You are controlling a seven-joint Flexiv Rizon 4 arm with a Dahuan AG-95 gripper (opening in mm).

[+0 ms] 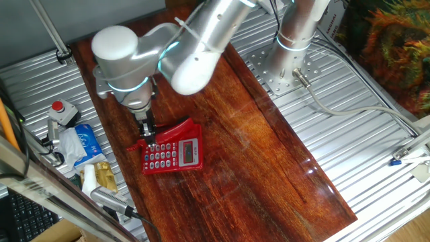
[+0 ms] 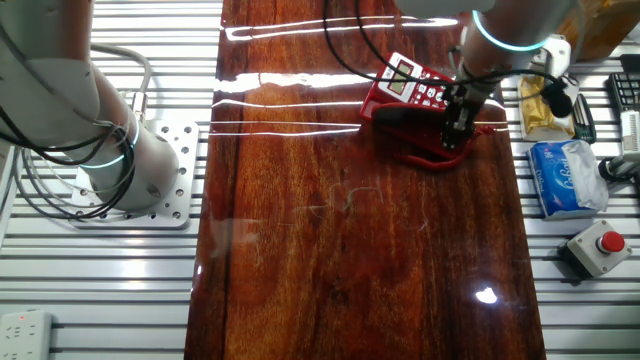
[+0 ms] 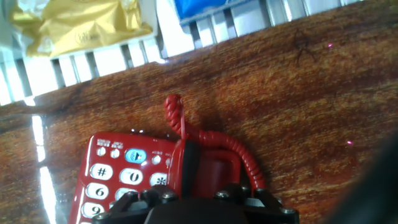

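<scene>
A red desk telephone [image 1: 170, 154] with white keys and a small display lies near the left edge of the wooden table in exterior view 1. Its red handset [image 1: 180, 130] is along the side by the arm, and a coiled red cord [image 3: 236, 146] loops beside it in the wrist view. My gripper [image 1: 150, 139] points down at the cord end of the handset, low over the phone. At the bottom of the wrist view the dark fingers [image 3: 249, 202] stand apart, with the handset end between or just beyond them; contact is hidden.
Past the table's edge lie a blue-and-white packet [image 2: 567, 178], a gold packet [image 2: 545, 112] and a red-button box [image 2: 598, 247]. Most of the wooden table [image 1: 248, 154] is bare. Dark cables hang from the arm near the phone in exterior view 2.
</scene>
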